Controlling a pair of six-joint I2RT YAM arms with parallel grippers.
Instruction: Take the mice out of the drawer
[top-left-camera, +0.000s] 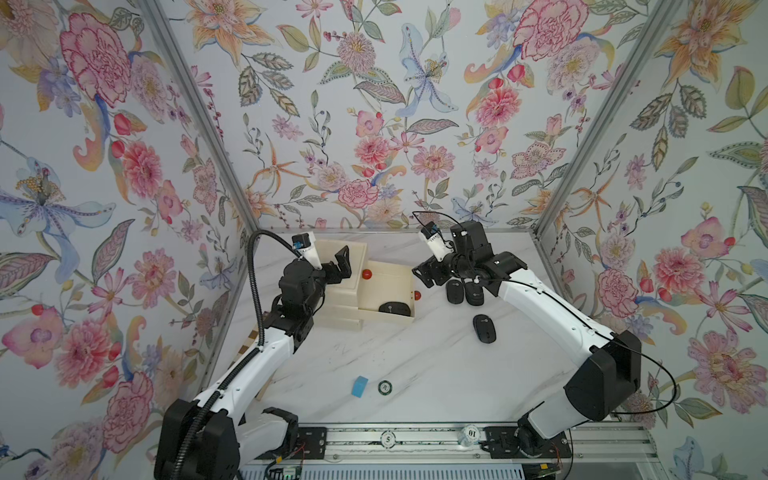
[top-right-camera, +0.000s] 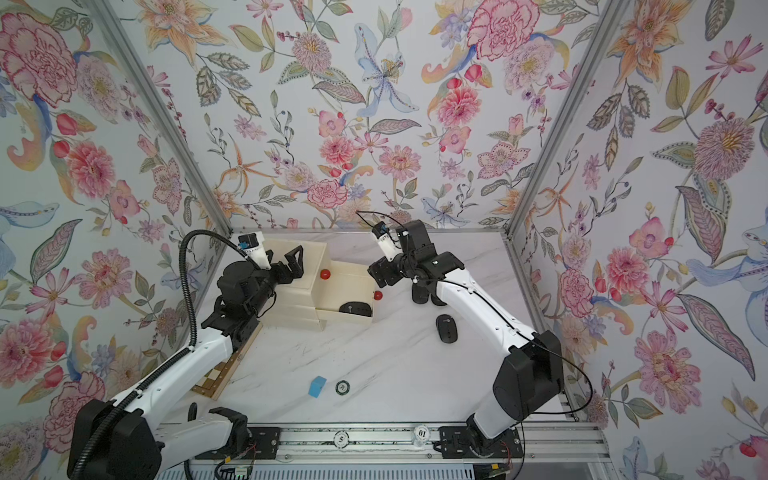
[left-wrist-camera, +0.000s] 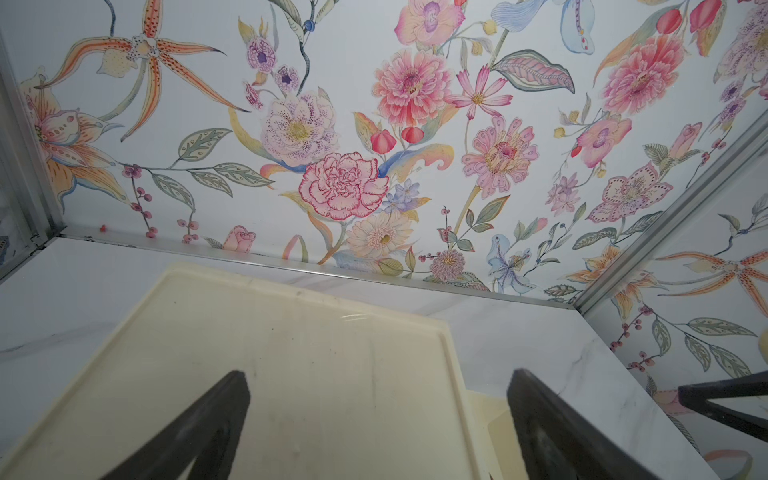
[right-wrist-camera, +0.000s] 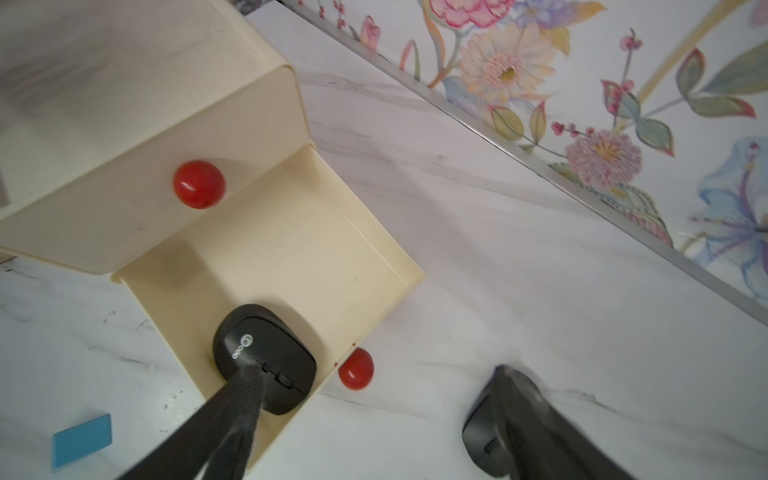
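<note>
One black mouse (right-wrist-camera: 260, 352) lies in the open cream drawer (right-wrist-camera: 296, 232), against its front corner. Three dark mice rest on the table to the drawer's right: a front one (top-left-camera: 484, 328) and two side by side behind it, one of them the left mouse (top-left-camera: 454, 291). My right gripper is above the drawer's outer end, fingers apart and nothing between them. Over the cream cabinet (left-wrist-camera: 304, 376) hovers my left gripper, its fingers spread wide and empty.
The drawer has a red knob (right-wrist-camera: 356, 369) on its outer face; another red knob (right-wrist-camera: 198, 184) is on the cabinet front above. A blue card (top-left-camera: 359, 386) and a round dark disc (top-left-camera: 385, 387) lie near the front.
</note>
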